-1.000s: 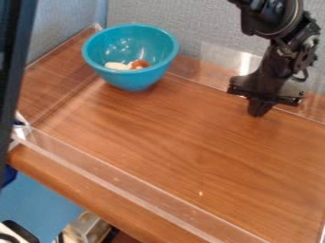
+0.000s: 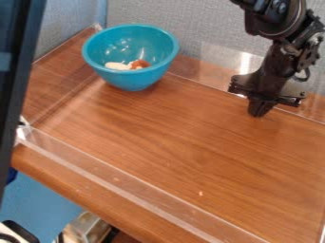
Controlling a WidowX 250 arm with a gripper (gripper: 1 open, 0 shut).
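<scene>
The black robot gripper [image 2: 259, 102] is at the back right of the wooden tabletop [image 2: 178, 161], low against the surface near the clear back barrier. It looks shut, with nothing visible between its fingers, though the tips are small and dark. At the back left sits a turquoise bowl [image 2: 131, 49] with a pale item [image 2: 117, 65] and an orange-red item [image 2: 140, 64] inside.
Clear plastic edging runs along the back and left front of the table, with a grey textured wall behind. A dark vertical panel [image 2: 13, 66] fills the left edge. The middle and front of the tabletop are clear.
</scene>
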